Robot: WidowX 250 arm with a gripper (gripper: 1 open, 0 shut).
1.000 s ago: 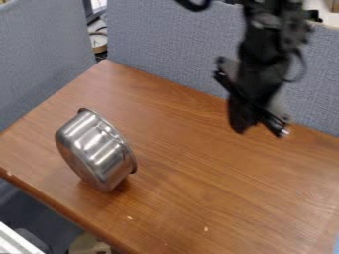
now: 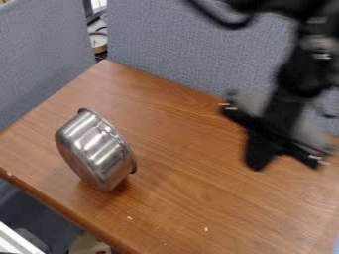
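A steel pot (image 2: 95, 149) rests tipped on its side at the left of the wooden table (image 2: 185, 198). My gripper (image 2: 276, 139) is at the right, low over the table near the back panel, well apart from the pot. It is blurred, so the state of its fingers and anything between them cannot be made out.
Grey padded panels (image 2: 185, 50) border the table at the back and left. The middle and front of the table are bare. Some clutter lies beyond the panels at the top left and bottom left.
My gripper has moved down and slightly rightward from higher near the back panel. The pot has stayed where it was.
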